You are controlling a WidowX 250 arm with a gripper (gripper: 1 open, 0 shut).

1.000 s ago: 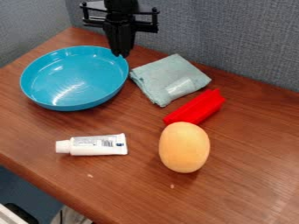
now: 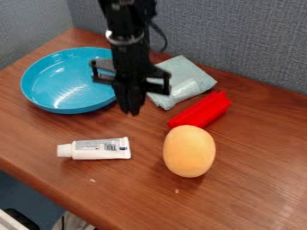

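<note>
My gripper [image 2: 129, 101] hangs dark over the right part of a blue plate [image 2: 57, 88], its fingers pointing down just left of a folded grey-green cloth [image 2: 188, 77]. Whether it is open or shut is hard to make out. A red elongated, angular object [image 2: 202, 110] lies at the front right of the cloth. A large pale orange egg-shaped object [image 2: 188, 151] sits toward the front right, and a white tube [image 2: 95, 149] lies at the front left.
The wooden table [image 2: 257, 163] is clear on the right. A grey padded wall [image 2: 247, 41] stands behind it. The table's edge runs along the lower left.
My gripper has come down and toward the front from the back of the table, now covering part of the plate and cloth. The objects lie where they were.
</note>
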